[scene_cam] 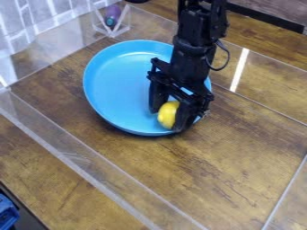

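A large blue plate (114, 90) lies on the wooden table. My black gripper (173, 101) reaches down over the plate's right part, its fingers around a small yellow object (171, 116) that sits low on the plate near its front right rim. The fingers appear shut on the yellow object, though they partly hide it.
A small clear item with a purple top (111, 20) stands at the back left. The wooden table (192, 184) is clear at the front and right. Clear edging runs along the left, with a blue object (7, 217) at the bottom left corner.
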